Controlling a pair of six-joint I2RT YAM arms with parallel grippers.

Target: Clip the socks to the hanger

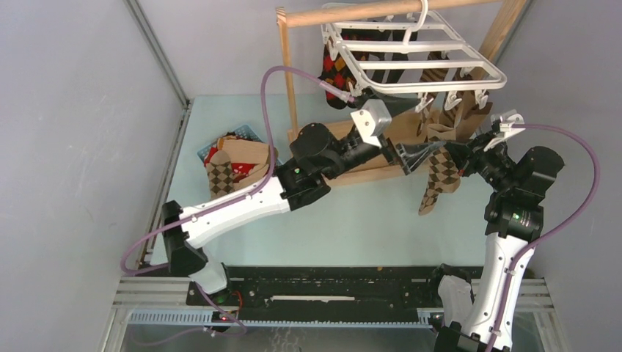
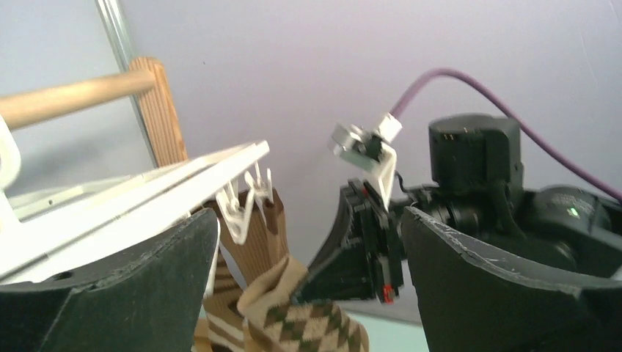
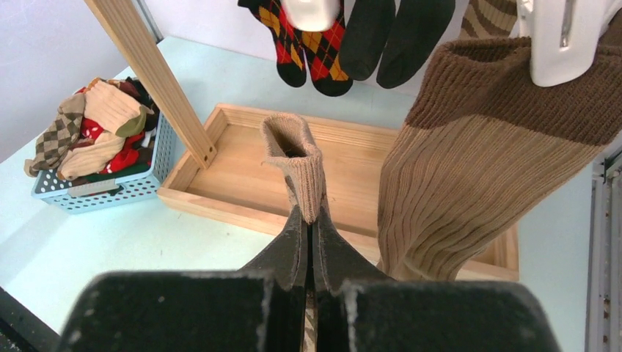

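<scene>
A brown checkered sock (image 1: 442,169) hangs from my right gripper (image 1: 456,150), which is shut on the side of its cuff. The right wrist view shows the cuff (image 3: 292,143) standing up above the fingertips, with its mouth partly open. Just left of it, my left gripper (image 1: 430,123) is open below the front bar of the white hanger (image 1: 411,89). The left wrist view has the clips (image 2: 238,213) and the sock's cuff (image 2: 275,286) showing between the spread fingers, apart from each other.
Red-and-black argyle socks (image 3: 323,59), dark socks (image 3: 389,37) and a ribbed brown sock (image 3: 469,161) hang from the hanger. A wooden rack (image 1: 286,73) supports it. At the left stands a blue basket (image 3: 95,198) of socks. The front tabletop is clear.
</scene>
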